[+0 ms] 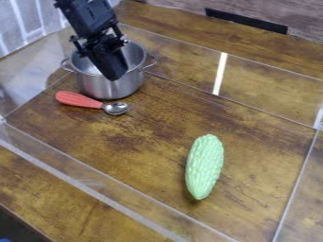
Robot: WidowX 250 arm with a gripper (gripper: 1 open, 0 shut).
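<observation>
My black gripper [111,66] reaches from the upper left down over a steel pot [109,87] with side handles, its tip in front of the near rim. Just in front of the pot lies a spoon with a red handle [78,99] and a metal bowl end [116,108]. A pale green bitter melon [205,166] lies by itself in the lower middle right of the wooden table.
The wooden table [151,170] is bordered by clear edging. A white tape strip [221,74] lies at the upper right. The middle and right of the table are mostly clear.
</observation>
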